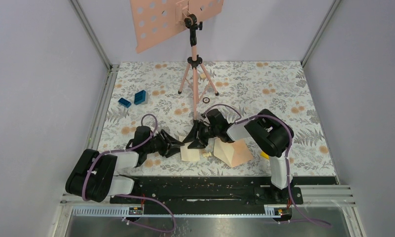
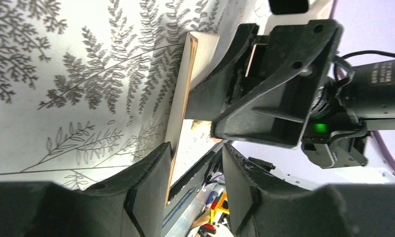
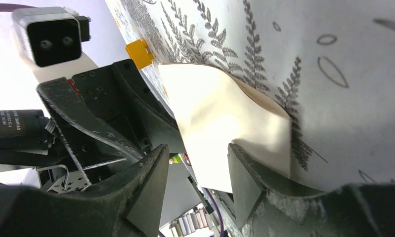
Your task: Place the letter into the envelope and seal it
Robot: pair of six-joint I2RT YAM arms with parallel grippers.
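Observation:
A folded cream paper (image 1: 190, 155) (image 3: 220, 123) lies upright-edged between my grippers at the front middle of the table. My right gripper (image 1: 197, 140) is shut on it. My left gripper (image 1: 175, 145) is part open, its fingers at the paper's long edge (image 2: 180, 98), close against the right gripper. A larger open cream-and-peach paper (image 1: 235, 154), looking like the envelope, lies to the right, partly under the right arm.
A pink stand (image 1: 195, 79) stands at the back middle. Two blue boxes (image 1: 141, 97) sit at the back left, a dark ring (image 1: 206, 100) beside the stand, and a yellow object (image 1: 264, 155) at the right.

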